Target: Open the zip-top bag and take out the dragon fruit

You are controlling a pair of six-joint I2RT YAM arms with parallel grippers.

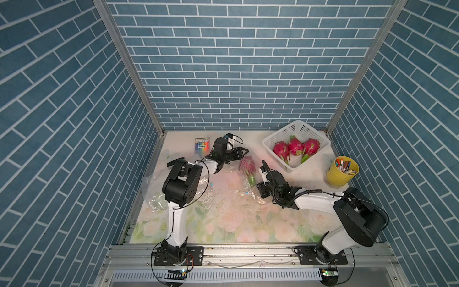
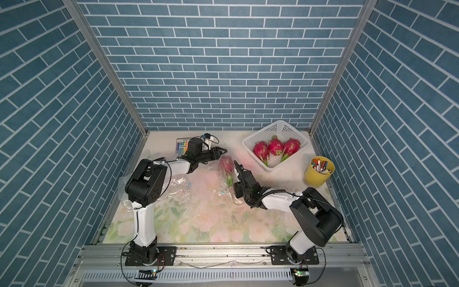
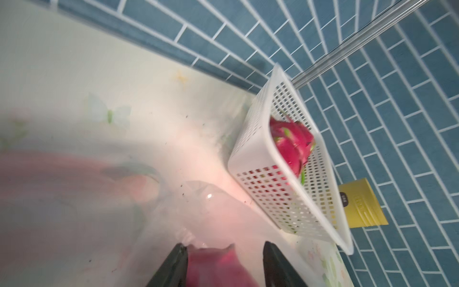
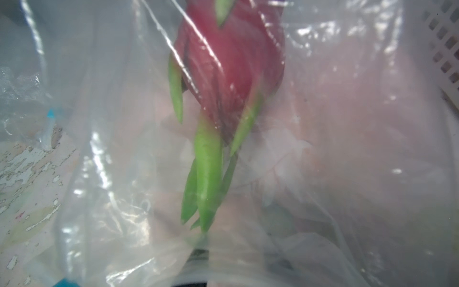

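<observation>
A clear zip bag [image 4: 353, 191] lies mid-table, with the pink dragon fruit [image 1: 247, 165] inside and its green tips [image 4: 209, 177] pointing toward the table's front. At the fruit's far end is my left gripper, its fingers [image 3: 177, 263] apart; the top of the fruit shows between them, with filmy plastic around. Whether they touch the fruit cannot be told. My right gripper [image 1: 261, 179] stands at the bag's right side, fingers spread in the top views. Plastic covers most of the right wrist view, and the pink dragon fruit with its green tips and a dark finger part [image 4: 196, 263] show through it.
A white basket [image 1: 276, 160] with several dragon fruits stands at the back right, beside a yellow pen cup [image 1: 338, 178]. More clear plastic [image 1: 155, 198] lies at the left, near a black stapler-like object [image 1: 175, 162] and a coloured card [image 1: 202, 145]. The front middle is bare.
</observation>
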